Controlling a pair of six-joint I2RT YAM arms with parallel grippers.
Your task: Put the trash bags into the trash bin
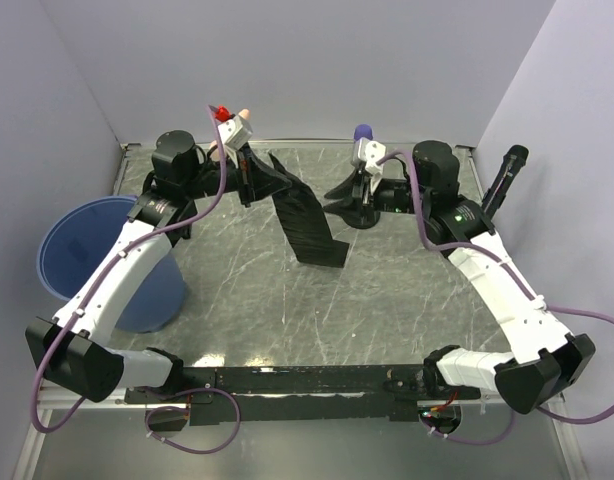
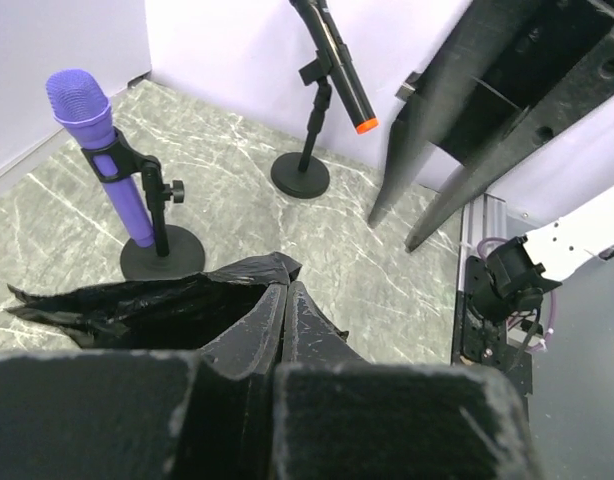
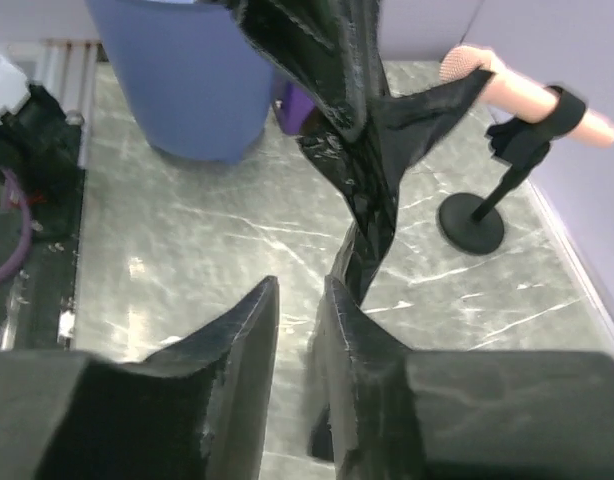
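A black plastic bag (image 1: 307, 220) hangs from my left gripper (image 1: 282, 183) over the middle of the table; in the left wrist view its crumpled top (image 2: 117, 305) is at the fingertips, where my left gripper is shut on it. My right gripper (image 1: 330, 200) is a short way right of the bag, its fingers apart in the top view with nothing held; in the right wrist view the bag (image 3: 372, 180) is just beyond its fingertips. The blue bin (image 1: 147, 305) stands at the left edge, partly behind my left arm.
A purple microphone on a stand (image 2: 127, 200) stands at the back, a black microphone (image 2: 332, 70) at the right, and a pink microphone (image 3: 512, 95) behind my left arm. The front of the table is clear.
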